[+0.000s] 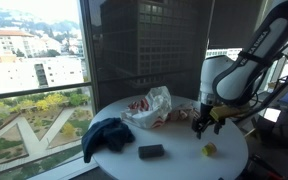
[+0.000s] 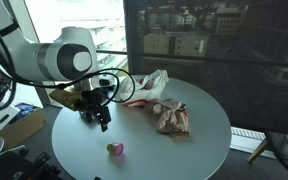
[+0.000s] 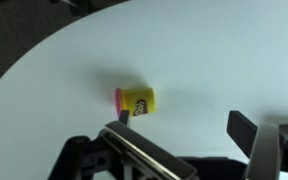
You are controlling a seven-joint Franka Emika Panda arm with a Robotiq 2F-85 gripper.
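A small yellow Play-Doh tub [image 3: 138, 101] with a pink lid lies on its side on the white round table [image 3: 198, 60], seen from above in the wrist view. The same yellow tub [image 1: 209, 149] shows near the table's right edge in exterior view 1, and its pink end [image 2: 114, 149] shows in exterior view 2. Above the table and apart from the tub hangs my gripper [image 1: 207, 130]. It is open, its two fingers wide apart at the bottom of the wrist view, with nothing between them.
A dark grey block [image 1: 151, 151] and a dark blue cloth [image 1: 108, 136] lie on the table's left side. Behind them sits a white plastic bag [image 1: 148, 107]. A pale pinkish-beige crumpled bag [image 2: 172, 117] stands near it. Clear table surrounds the tub.
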